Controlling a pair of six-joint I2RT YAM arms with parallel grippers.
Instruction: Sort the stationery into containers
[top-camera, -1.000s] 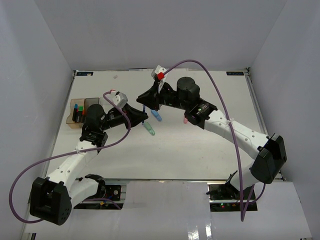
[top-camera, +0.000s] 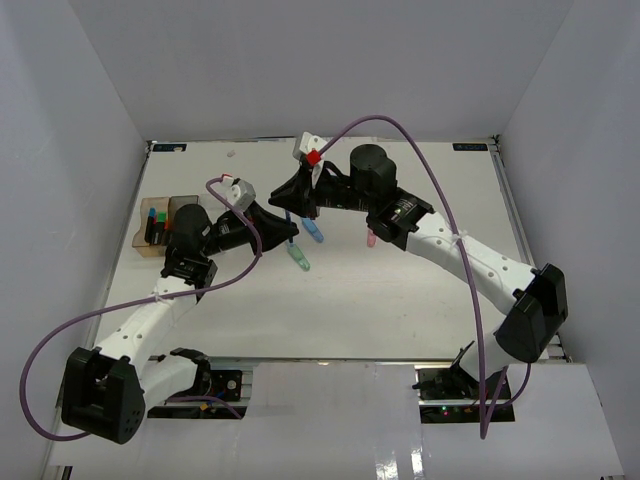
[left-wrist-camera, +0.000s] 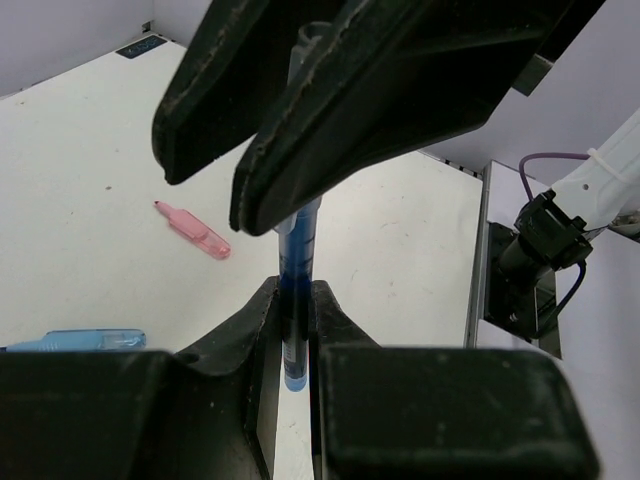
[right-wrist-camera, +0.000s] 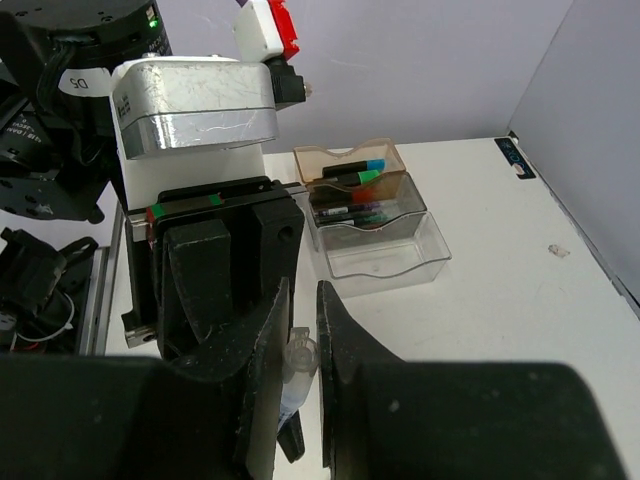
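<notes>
Both grippers meet over the middle of the table around one upright blue pen (left-wrist-camera: 297, 250). My left gripper (top-camera: 285, 232) is shut on its lower part; my right gripper (top-camera: 298, 203) is above, shut on its upper end, which shows between the fingers in the right wrist view (right-wrist-camera: 298, 366). A clear organizer (right-wrist-camera: 390, 258) at the left holds several pens and markers in its compartments. A pink item (left-wrist-camera: 195, 230), a light blue item (left-wrist-camera: 95, 340) and a green item (top-camera: 298, 258) lie loose on the table.
The table (top-camera: 400, 310) is clear across its front and right parts. Grey walls surround it on the sides and back. Purple cables arch over both arms.
My right gripper has shifted slightly up and left in the top view, and my left gripper slightly right. Both still grip the pen.
</notes>
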